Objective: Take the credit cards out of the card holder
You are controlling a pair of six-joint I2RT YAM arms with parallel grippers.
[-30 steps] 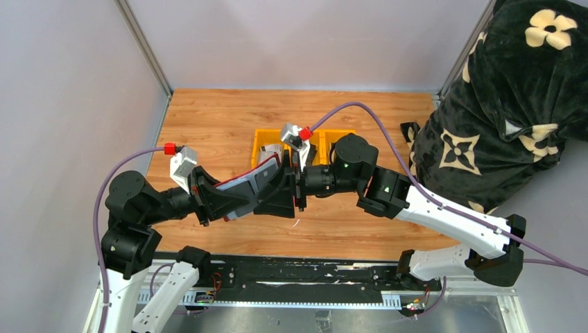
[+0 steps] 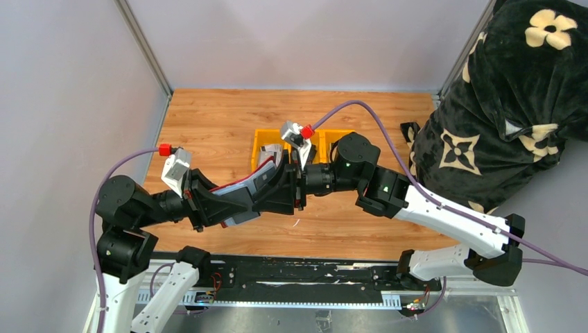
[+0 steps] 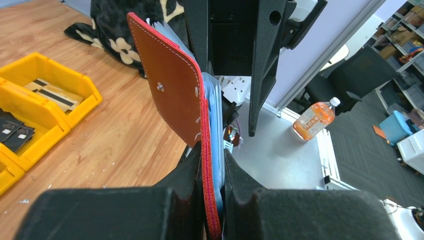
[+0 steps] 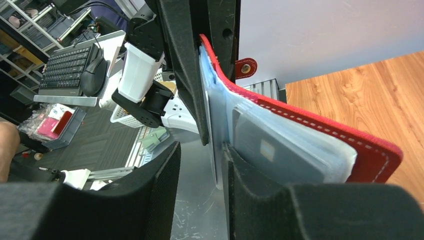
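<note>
The card holder (image 2: 243, 194), red and brown leather with clear blue sleeves, is held upright between both arms. My left gripper is shut on it near one end. At the other end my right gripper is part open, its fingers at the sleeves; in the left wrist view they straddle the upper part beside the pages. Cards (image 4: 270, 150) show through the sleeves in the right wrist view.
Yellow bins (image 3: 75, 110) with dark and pale cards stand behind on the wooden table (image 2: 201, 118). A dark patterned plush (image 2: 499, 111) fills the right side. The front table is clear.
My left arm has shifted slightly left with the holder. My right arm has moved only slightly.
</note>
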